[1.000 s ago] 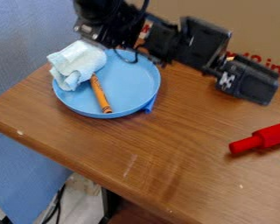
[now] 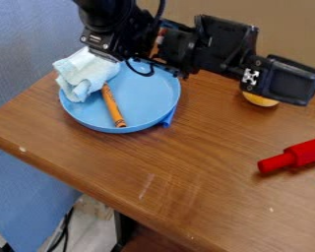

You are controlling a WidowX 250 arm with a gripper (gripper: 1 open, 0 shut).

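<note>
The black robot arm reaches across the top of the view, its gripper [image 2: 271,83] at the right, over a yellow round object [image 2: 259,99] that is mostly hidden beneath it. I cannot tell whether the gripper is open or shut. On the left a blue plate [image 2: 146,103] holds a white cloth [image 2: 82,71] and an orange stick-like item [image 2: 113,106].
A red rolling-pin-like object [image 2: 299,155] lies at the right of the wooden table [image 2: 180,182]. A small blue item sticks out beside the plate. The table's middle and front are clear; its left edge drops to a blue surface.
The gripper end of the arm has shifted slightly up and changed its angle, showing more of the yellow object under it. The plate and its contents look unchanged.
</note>
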